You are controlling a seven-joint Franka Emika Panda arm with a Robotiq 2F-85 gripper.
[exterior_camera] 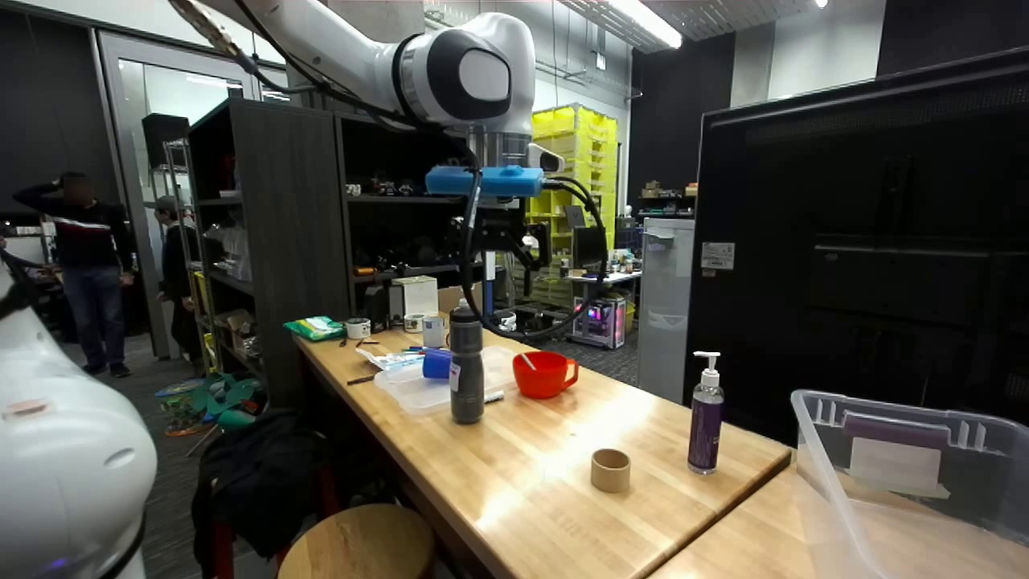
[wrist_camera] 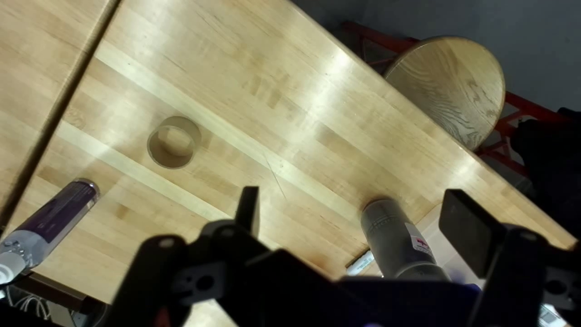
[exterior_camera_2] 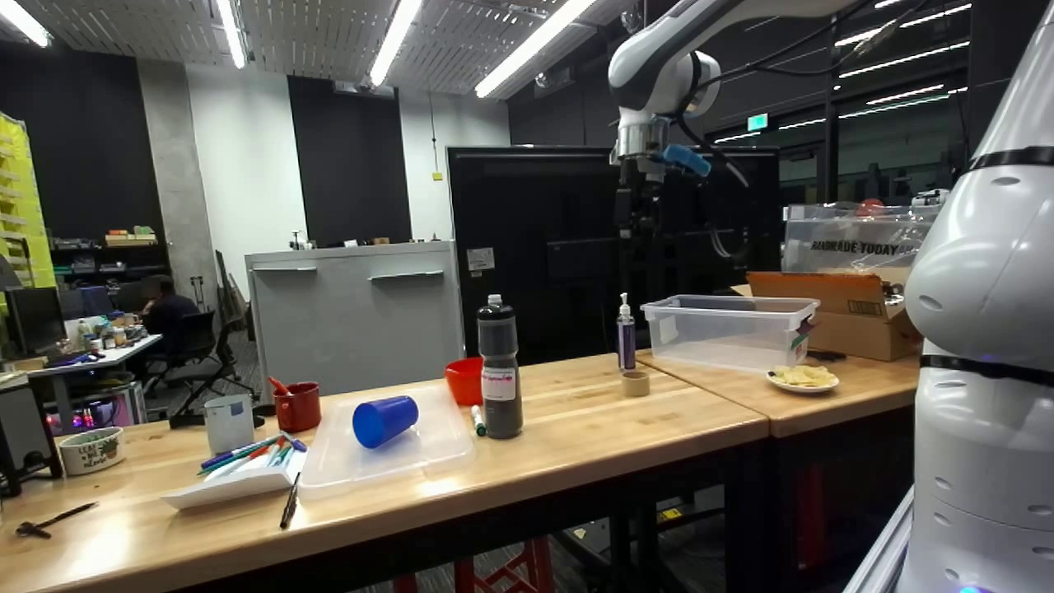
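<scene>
My gripper is open high above the wooden table, its two dark fingers far apart with nothing held between them. In the wrist view the tall grey bottle (wrist_camera: 392,234) shows beyond the gap, well below the fingers; it stands upright on the table. A cardboard ring (exterior_camera: 610,471) rests on the bare wood, with a purple pump bottle (exterior_camera: 706,425) upright to its right in exterior view 1. Behind the grey bottle is a red cup (exterior_camera: 542,375). A blue cup (exterior_camera_2: 385,421) lies on its side on a translucent lid (exterior_camera_2: 435,450).
A clear plastic bin (exterior_camera_2: 731,331) and a plate of chips (exterior_camera_2: 802,379) occupy the adjoining table. Pens, a dark red mug (exterior_camera_2: 297,406) and a grey mug (exterior_camera_2: 229,423) crowd the other end. Around the cardboard ring the tabletop is mostly clear.
</scene>
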